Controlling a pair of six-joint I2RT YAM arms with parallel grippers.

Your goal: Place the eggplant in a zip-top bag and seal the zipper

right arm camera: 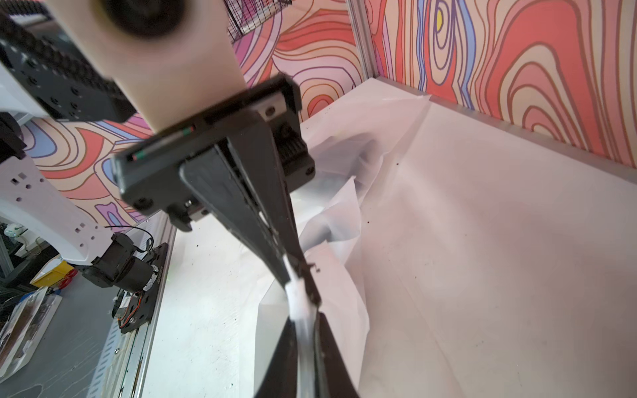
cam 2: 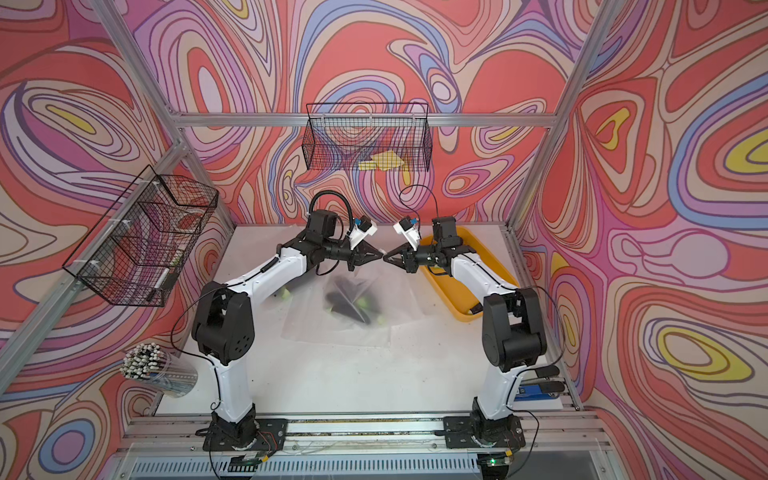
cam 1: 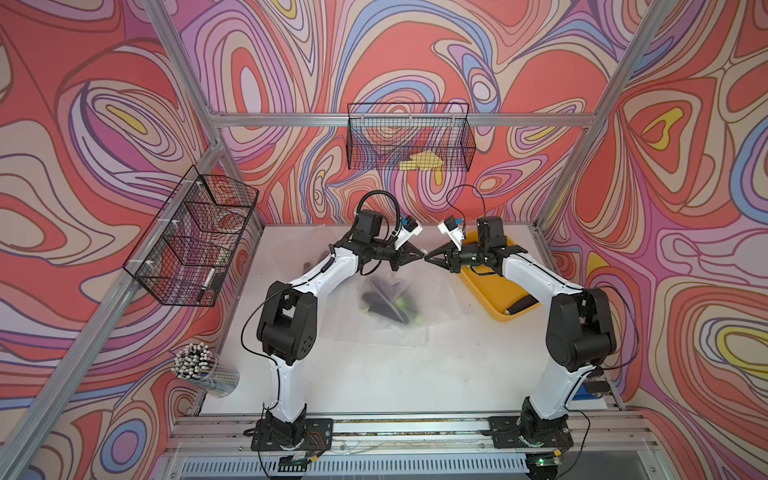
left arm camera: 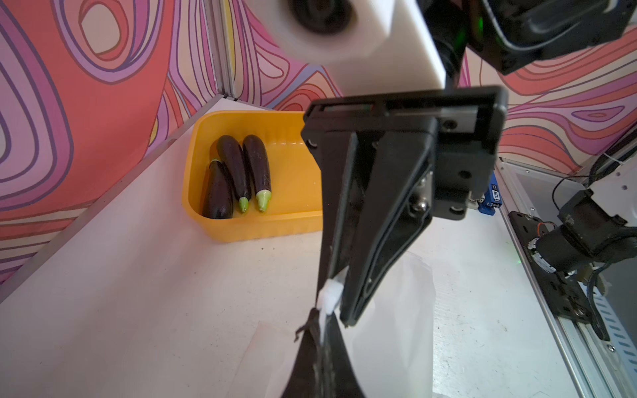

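Note:
A translucent zip bag [cam 1: 392, 316] with several eggplants showing dimly inside lies at the table's centre. My left gripper [cam 1: 420, 253] and right gripper [cam 1: 429, 256] meet above it, fingertips almost touching. A white strip of the bag [left arm camera: 329, 295] runs between the fingertips in both wrist views. My left gripper is shut on that strip. My right gripper's fingers are close round it, but whether they grip it is unclear.
A yellow bin [left arm camera: 292, 219] holding several eggplants stands at the right. More translucent bag material lies at the left. Wire baskets hang at the back and left. The front of the table is clear.

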